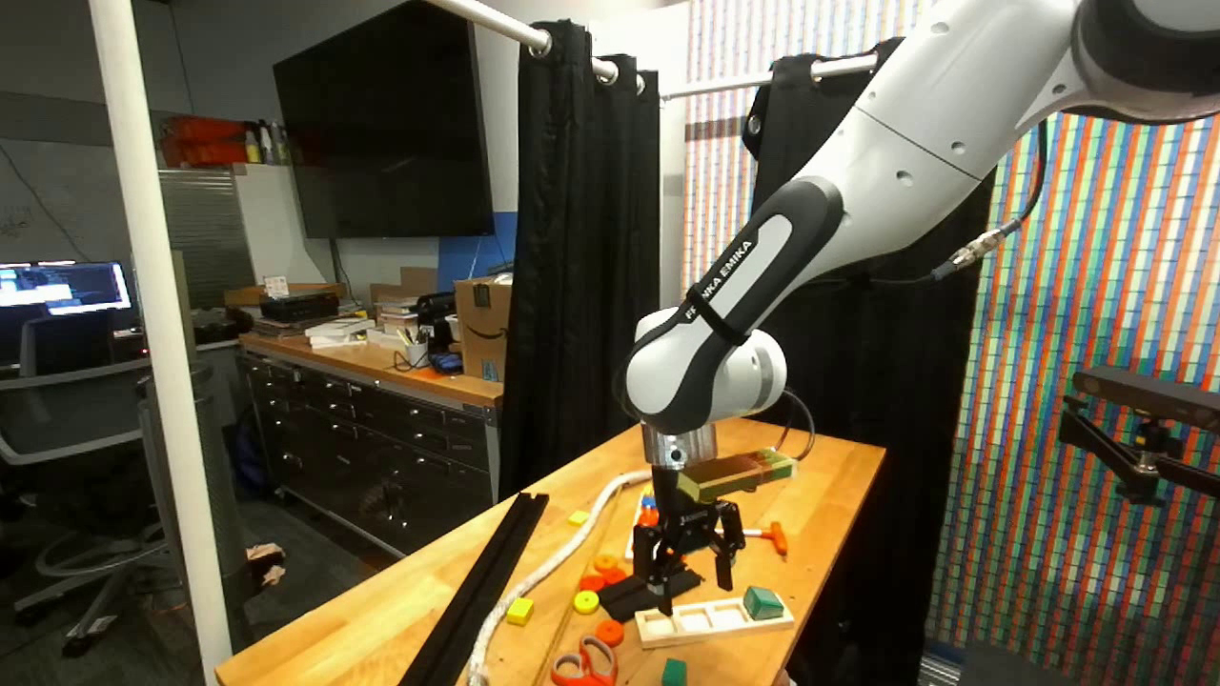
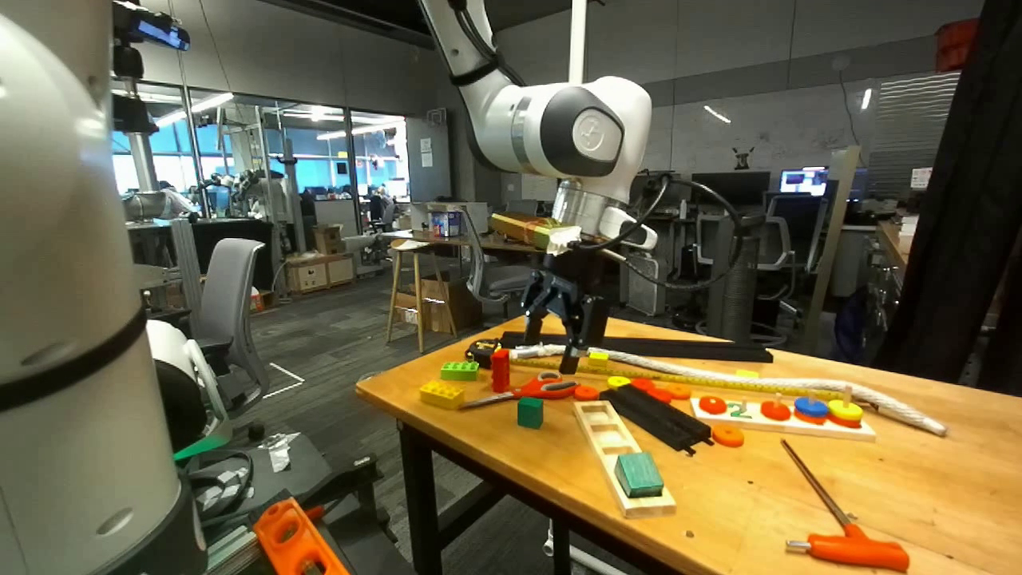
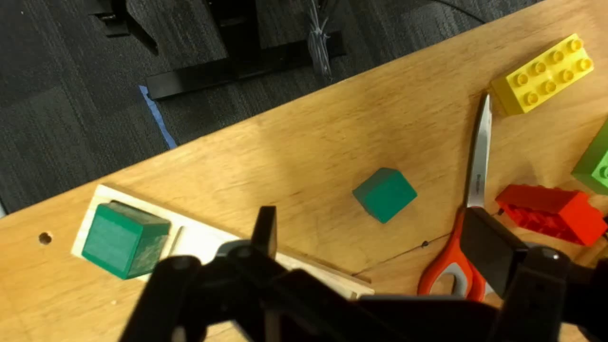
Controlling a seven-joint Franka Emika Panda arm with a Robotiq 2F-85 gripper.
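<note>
My gripper (image 1: 694, 581) hangs above the table with its fingers open and nothing between them. In the wrist view its two dark fingers (image 3: 265, 231) are spread wide. A loose green block (image 3: 385, 194) rests on the bare wood; in that view it appears between the fingers and above them. A pale wooden tray (image 2: 590, 426) with square compartments lies on the table, a second green block (image 2: 639, 474) sitting at its end compartment. The other compartments look empty. My own gripper hides part of the tray in the wrist view.
Scissors (image 3: 479, 165) lie beside the loose block, near red (image 3: 550, 213), yellow (image 3: 541, 74) and lime green (image 2: 460, 370) bricks. Black pieces (image 2: 656, 417), a pegged board (image 2: 781, 418), rope (image 2: 671, 368) and an orange-handled tool (image 2: 857, 550) occupy the table. The table edge is close.
</note>
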